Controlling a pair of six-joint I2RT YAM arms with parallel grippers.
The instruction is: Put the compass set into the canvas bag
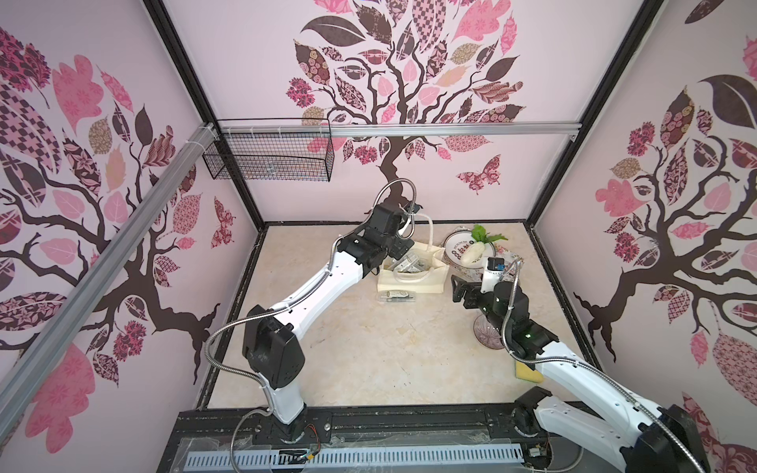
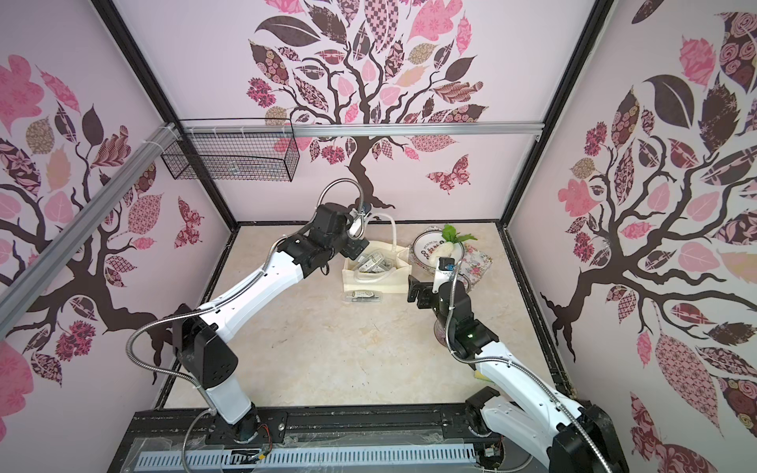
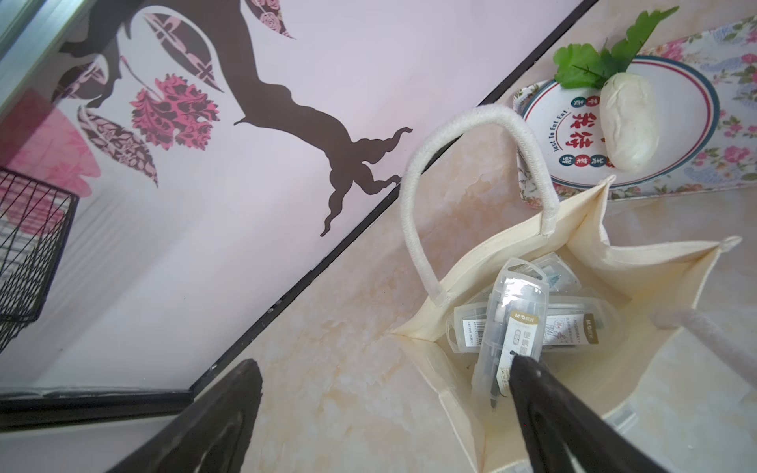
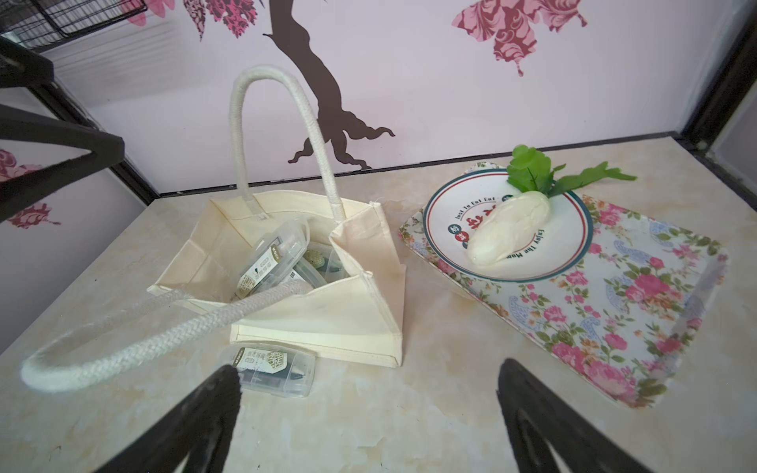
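Observation:
The cream canvas bag (image 4: 331,311) stands on the table with its mouth open and one rope handle up. Inside it, several clear plastic cases lie over one another; the uppermost compass set (image 3: 516,323) leans across the others. Another clear case (image 4: 276,369) rests on the table against the bag's front. In the left wrist view my left gripper is open, its fingers wide apart above the bag, nothing between them. My right gripper is also open and empty, in front of the bag and to its right.
Right of the bag, a floral tray (image 4: 623,315) holds a plate (image 4: 441,213) with a white radish (image 4: 508,228). A pinkish glass dish (image 1: 487,331) and a yellow item (image 1: 528,372) lie near the right arm. The table's left and front are clear.

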